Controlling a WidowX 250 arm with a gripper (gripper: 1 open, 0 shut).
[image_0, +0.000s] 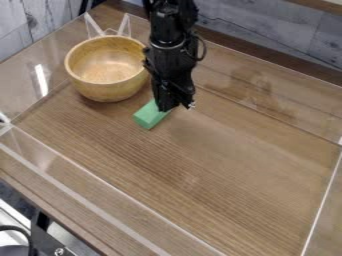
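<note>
A black robot arm reaches down from the top middle of the camera view, and its gripper is shut, with nothing visible between its fingers. Just below it a green block lies on the wooden floor of the workspace, partly behind the fingertips; whether they touch it is unclear.
A tan bowl stands at the upper left, beside the arm. The wooden surface is clear across the right and lower parts, bounded by raised edges at the back and sides. Black cables show at the lower left corner.
</note>
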